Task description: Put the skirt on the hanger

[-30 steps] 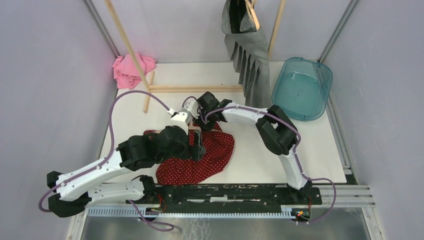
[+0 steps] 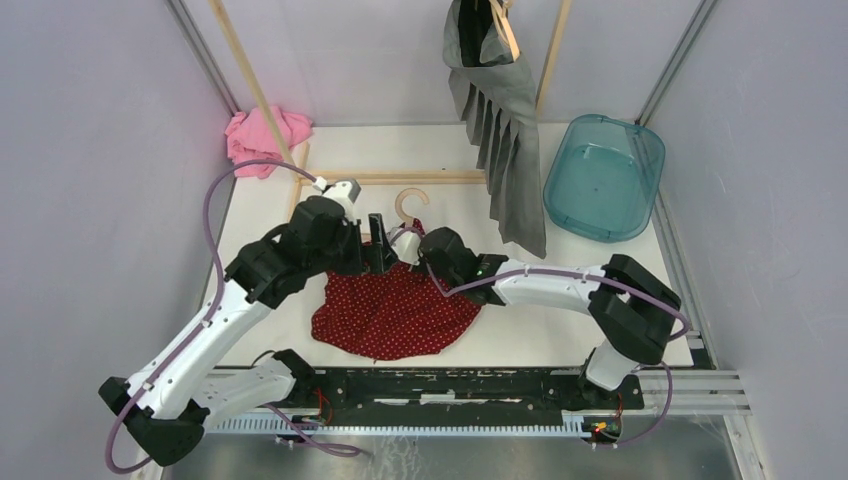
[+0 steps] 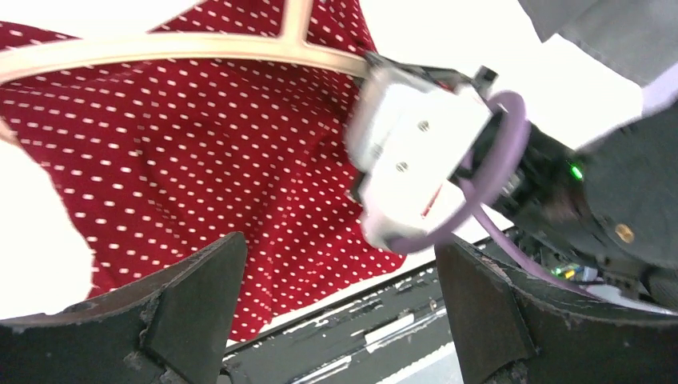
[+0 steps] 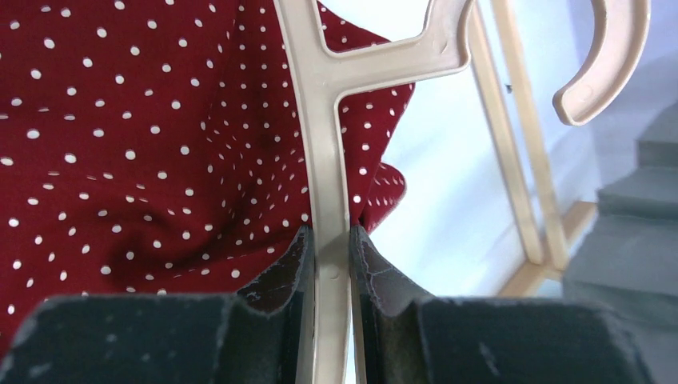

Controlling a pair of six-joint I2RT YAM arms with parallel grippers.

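Note:
A dark red skirt with white dots (image 2: 395, 315) is spread on the white table. The pale beige plastic hanger (image 3: 152, 46) shows on top of its upper part, with cloth visible on both sides of the bar; the hook points away toward the rack. In the right wrist view, the fingers of my right gripper press against both sides of one arm of the hanger. My left gripper is open above the skirt, with nothing between its fingers. From above, both grippers hide part of the hanger.
A wooden rack (image 2: 400, 178) stands behind, with a grey garment (image 2: 515, 150) hanging at its right. A teal bin (image 2: 605, 180) is at the back right, a pink cloth (image 2: 268, 138) at the back left. The grippers are close together.
My right gripper has shifted right, and my left gripper has moved away from the front edge. The skirt's lower edge has spread slightly, and the hanger's hook has come into clear view.

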